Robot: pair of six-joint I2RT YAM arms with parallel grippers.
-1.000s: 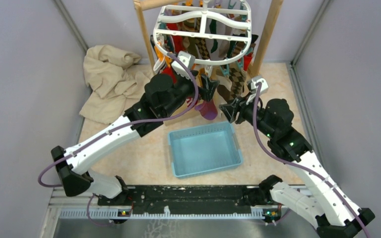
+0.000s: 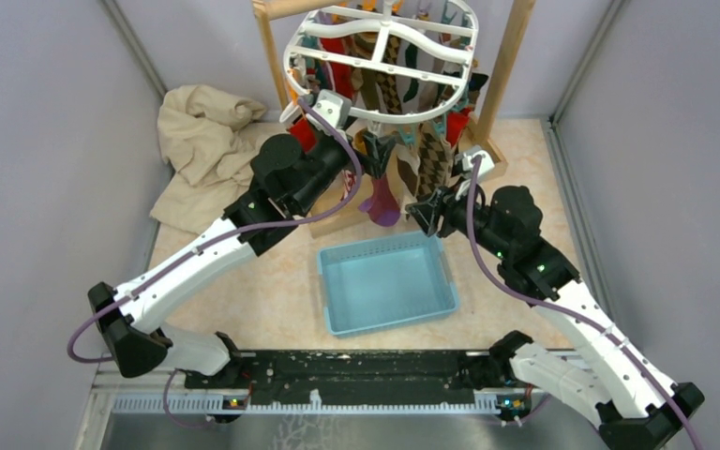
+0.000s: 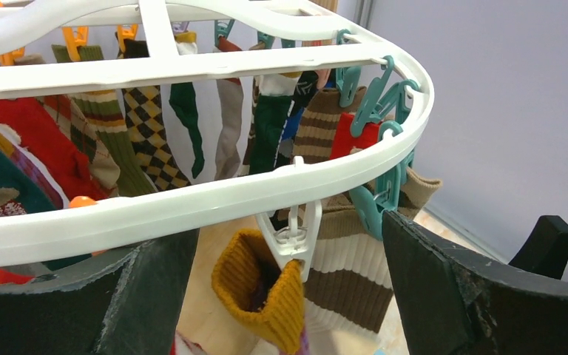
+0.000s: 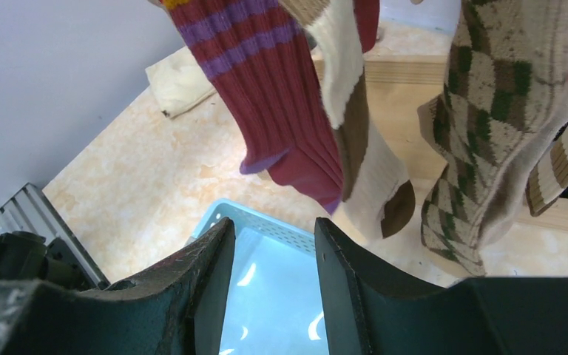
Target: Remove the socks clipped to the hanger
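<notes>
Socks hang by clips from the white hanger (image 2: 384, 66). A maroon sock with purple stripes (image 4: 274, 111) and a mustard cuff (image 3: 255, 285) hangs at the hanger's front from a white clip (image 3: 296, 240). My left gripper is open, its fingers spread wide either side of that clip and cuff, touching neither as far as I can tell. Lower down, my right gripper has its fingers apart and empty, below and in front of the maroon sock's foot. A brown and cream sock (image 4: 362, 155) and a checkered sock (image 4: 481, 140) dangle to its right.
An empty blue basket (image 2: 389, 281) sits on the table in front of the hanger. Wooden posts (image 2: 506, 70) flank the hanger. Beige cloth (image 2: 208, 155) lies heaped at the back left. Teal clips (image 3: 381, 185) line the hanger's right side.
Over the last second the left gripper has moved left, and slightly up in the top view. The hanger has shifted, and the maroon sock hangs farther left. The right gripper has edged left.
</notes>
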